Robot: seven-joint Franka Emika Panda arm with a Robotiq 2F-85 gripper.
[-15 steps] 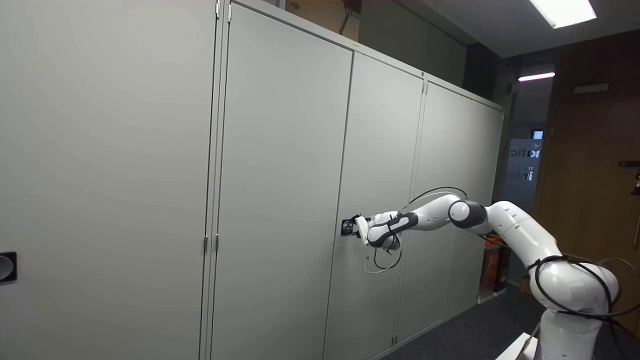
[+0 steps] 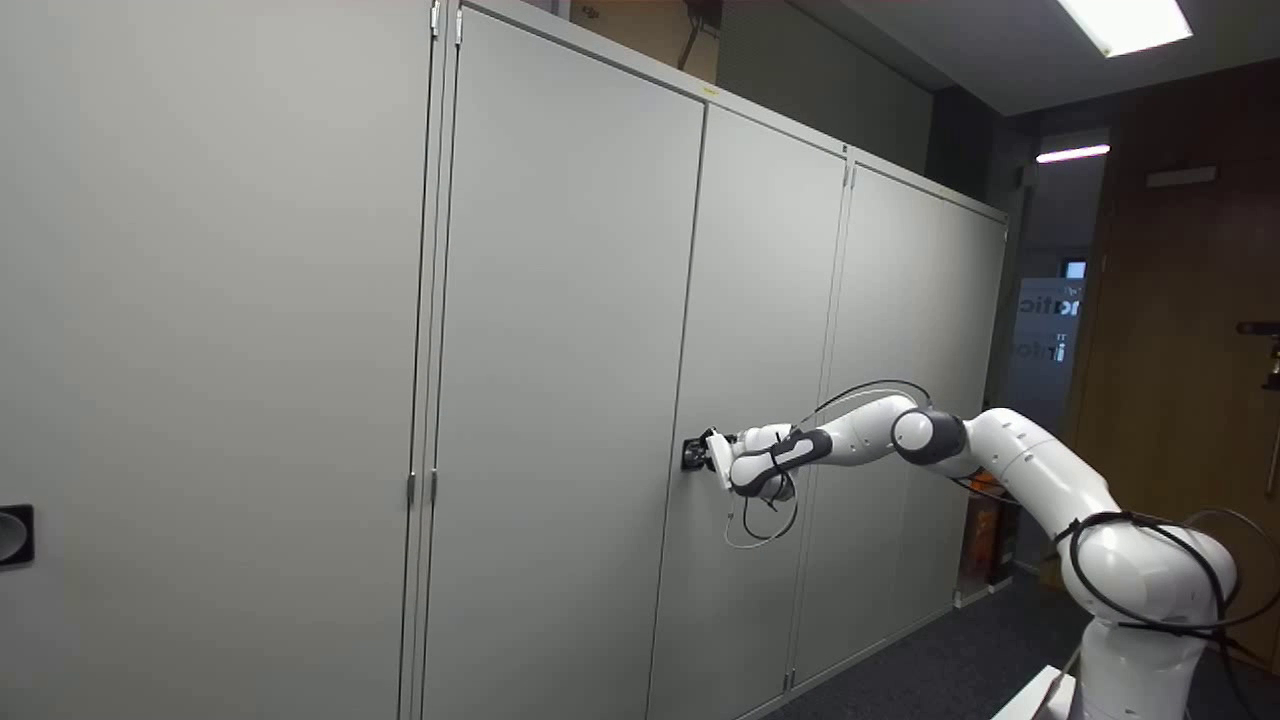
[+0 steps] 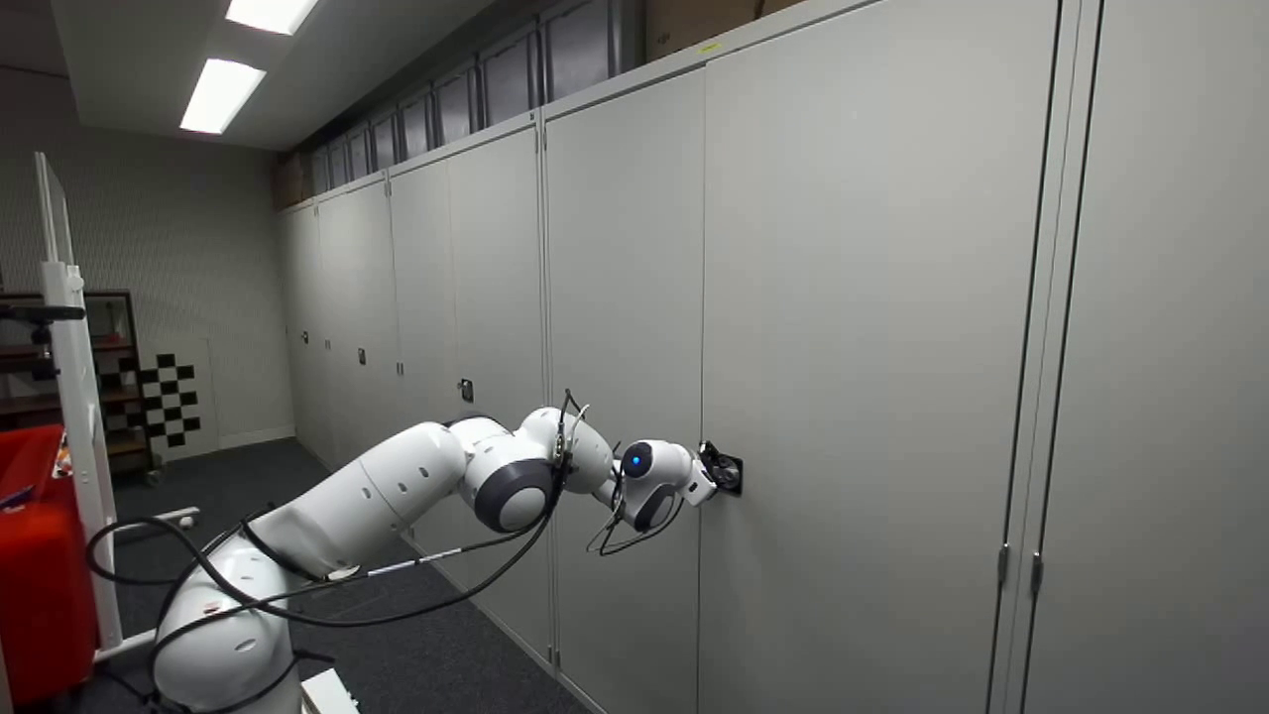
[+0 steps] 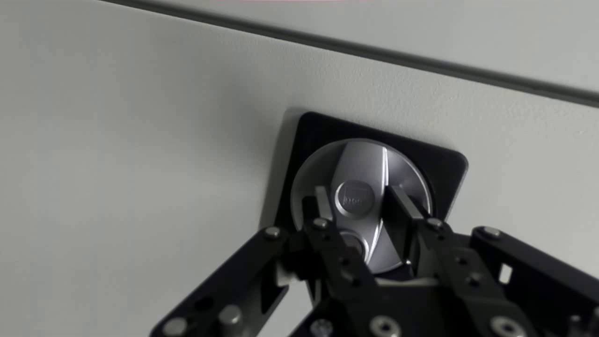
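In the wrist view a round silver knob with a raised grip bar sits in a square black plate on a grey cabinet door. My gripper is shut on that bar, one finger on each side of it. The bar's lower end is partly covered by the fingers. Both exterior views show the arm reaching to the latch, with the gripper right against the door at the seam; the latch plate shows beside it. The door stands closed.
More closed doors run along the cabinet wall on both sides. Another latch is at the far left. A red container and a white-framed stand are behind the arm. Cables hang loosely around the arm.
The wrist and gripper have moved slightly closer to the latch, with the arm's elbow shifting a little. The door has not visibly moved.
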